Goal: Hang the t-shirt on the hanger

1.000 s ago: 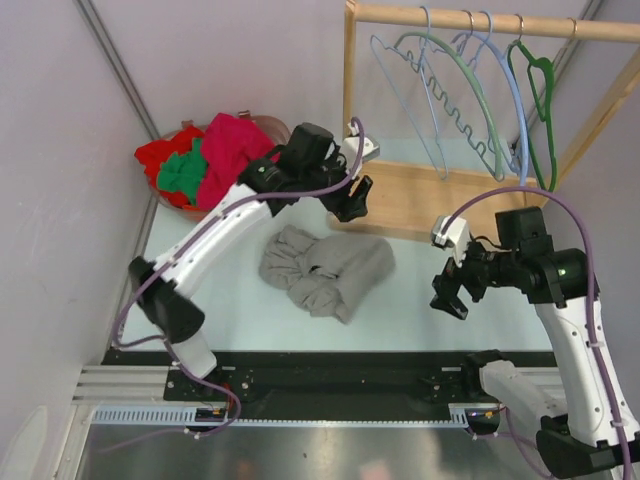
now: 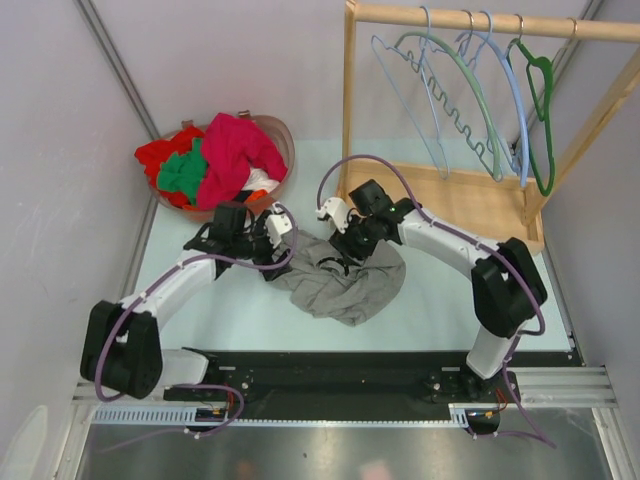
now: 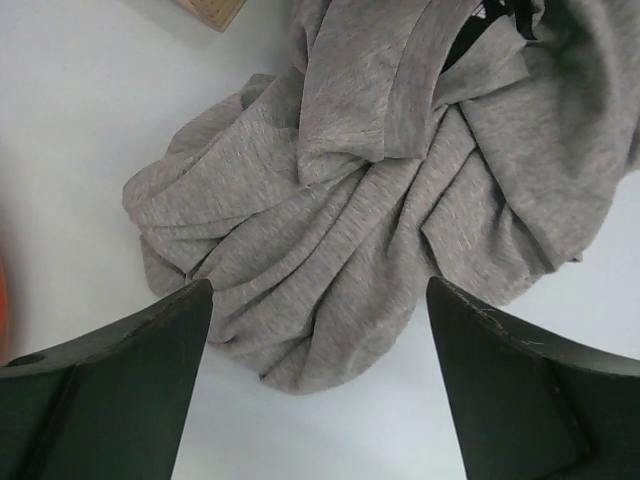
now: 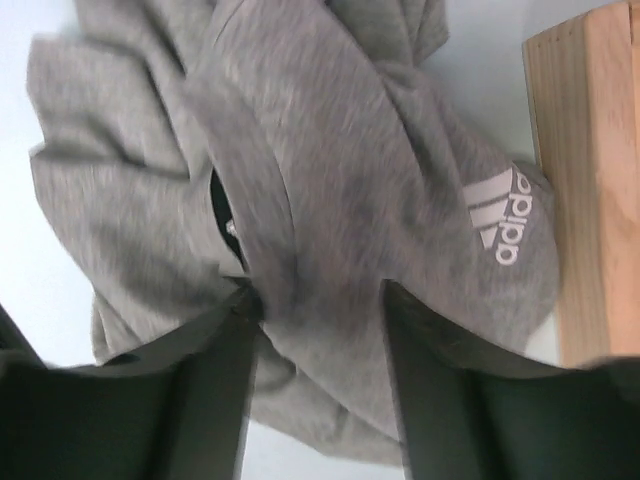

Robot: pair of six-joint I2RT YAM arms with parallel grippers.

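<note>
A crumpled grey T-shirt [image 2: 350, 290] with a white adidas logo [image 4: 505, 215] lies on the white table. My left gripper is open over the shirt's left part, nothing held. My right gripper is down at the shirt's middle, blurred, its fingers apart with cloth beneath and between them; whether they grip it is unclear. Several hangers [image 2: 543, 120] in blue, light green and dark green hang on the wooden rack's rail [image 2: 390, 14].
A bin [image 2: 280, 137] of red, green and white clothes stands at the back left. The rack's wooden base [image 2: 460, 195] lies just behind the shirt. The table is clear at the front left and far right.
My left arm has come down and left from the back middle to over the shirt's left part. My right arm has moved left from the table's right side onto the shirt.
</note>
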